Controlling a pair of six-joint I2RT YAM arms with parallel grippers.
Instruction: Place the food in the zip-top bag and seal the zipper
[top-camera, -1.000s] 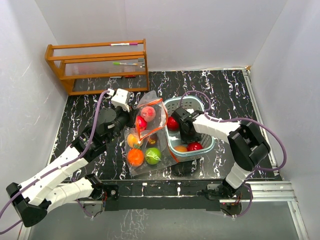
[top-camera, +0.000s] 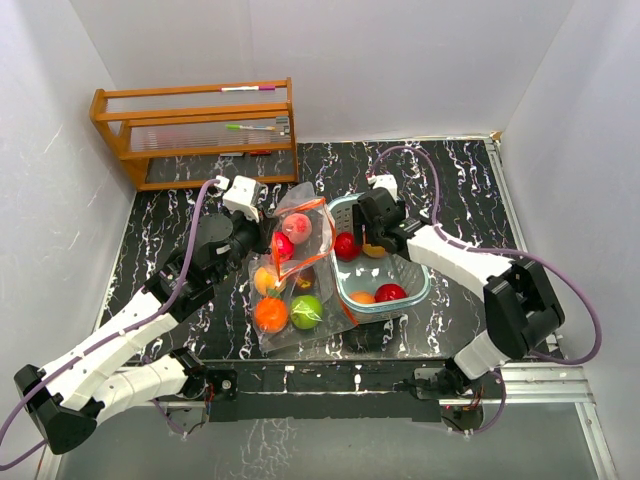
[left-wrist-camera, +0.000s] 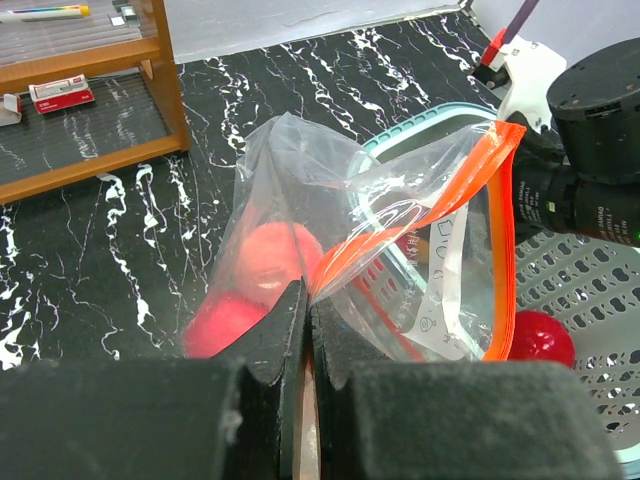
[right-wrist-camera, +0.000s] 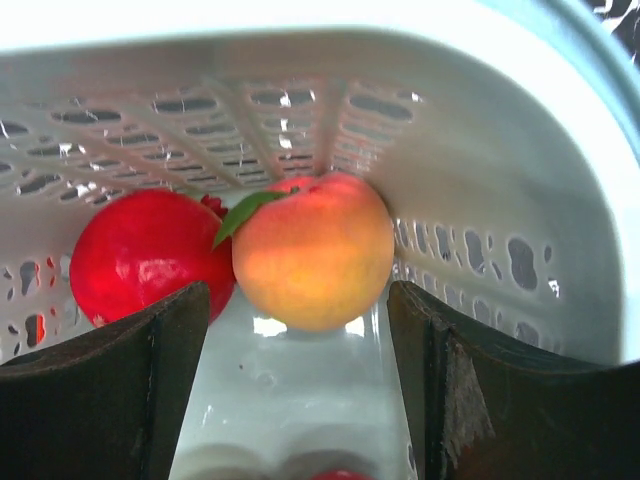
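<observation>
A clear zip top bag (top-camera: 320, 262) with an orange zipper (left-wrist-camera: 506, 270) lies left of the basket, its mouth gaping toward it. Several fruits are inside the bag, among them a green one (top-camera: 306, 312) and an orange one (top-camera: 271, 314). My left gripper is shut on the bag's film edge by the zipper. Over the basket's far end, my right gripper stands open, its fingers (right-wrist-camera: 180, 335) on the near side of a peach (right-wrist-camera: 318, 250) with a green leaf. Nothing is between them. A pomegranate (right-wrist-camera: 145, 255) touches the peach's left side.
The perforated basket (top-camera: 424, 290) also holds a red fruit (top-camera: 390, 293) and an orange-yellow one (top-camera: 361, 297) at its near end. Its wall rises close behind and right of the peach. A wooden rack (top-camera: 190, 113) stands at the back left.
My right gripper has moved from the basket's near end toward its far end, over the peach. The left arm and the bag have stayed still.
</observation>
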